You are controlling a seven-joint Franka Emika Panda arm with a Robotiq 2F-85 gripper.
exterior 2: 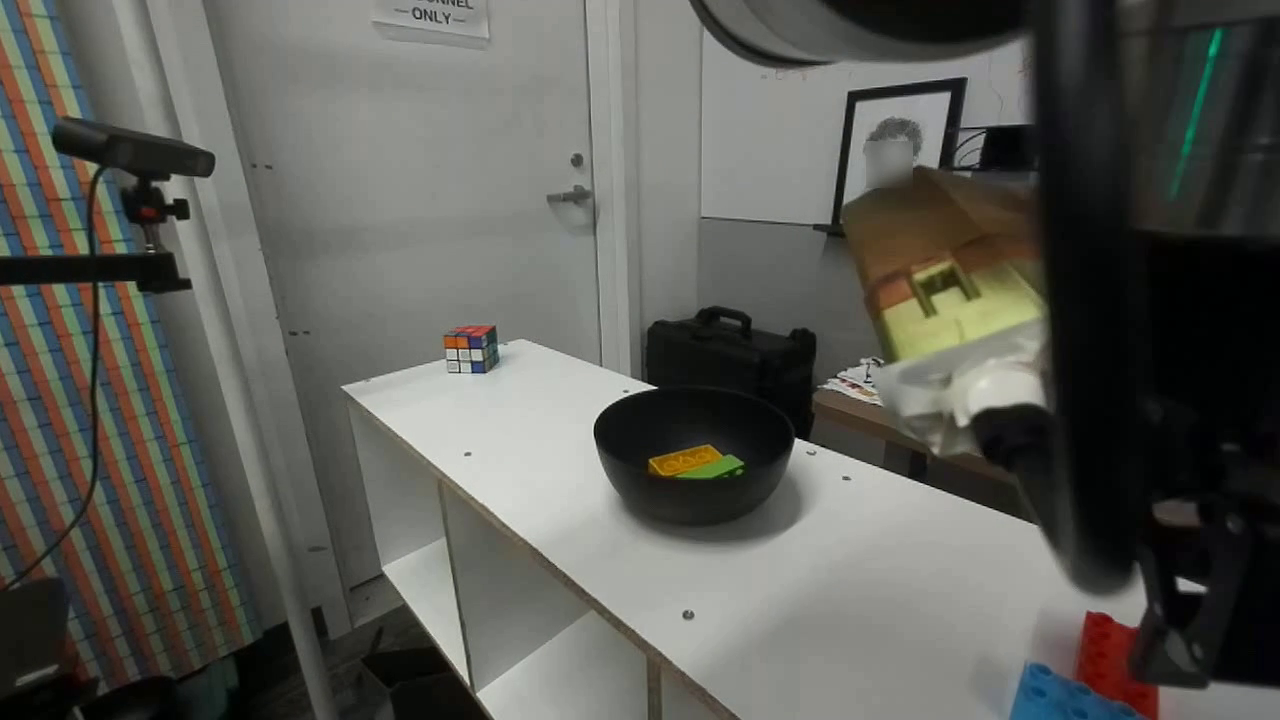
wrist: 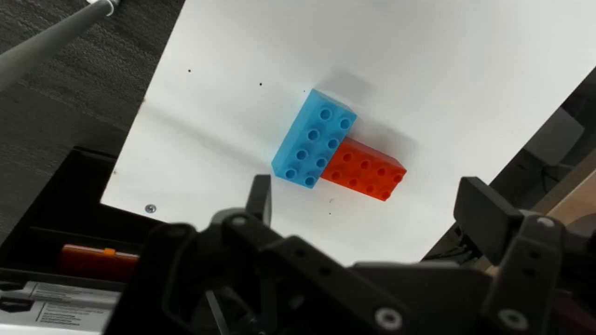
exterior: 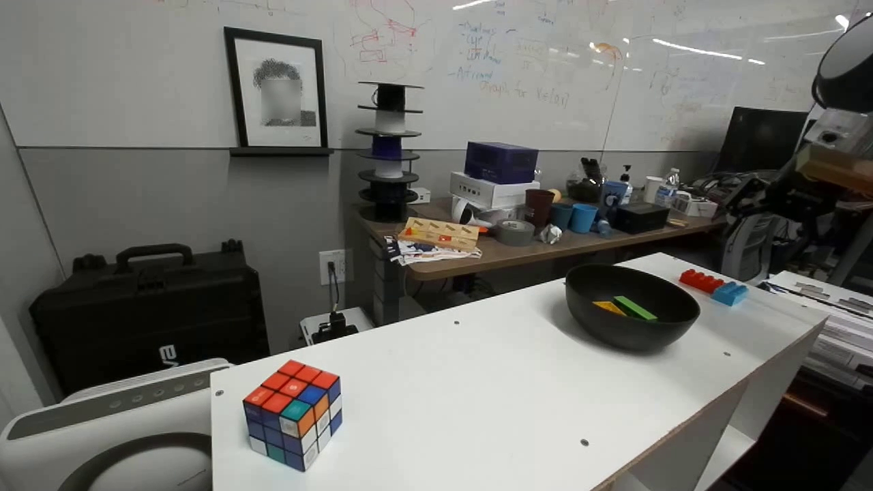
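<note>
On the white tabletop in the wrist view, a blue brick [wrist: 314, 138] lies touching a red brick [wrist: 366, 170], both studs up. My gripper is open above them, with its fingers wide apart and nothing between them. From the first exterior view, the gripper [exterior: 777, 214] appears at the upper right, raised over the table's far end. A black bowl [exterior: 601, 323] stands on the same table, holding a green brick [exterior: 635, 308] and a yellow brick [exterior 2: 685, 461]. In the second exterior view the arm hides much of the right side.
A Rubik's cube [exterior: 292, 414] sits at the opposite end of the white table [exterior: 458, 393]. Between cube and bowl the surface is clear. The brick pair lies close to the table's end, and a cluttered brown desk [exterior: 458, 266] stands behind.
</note>
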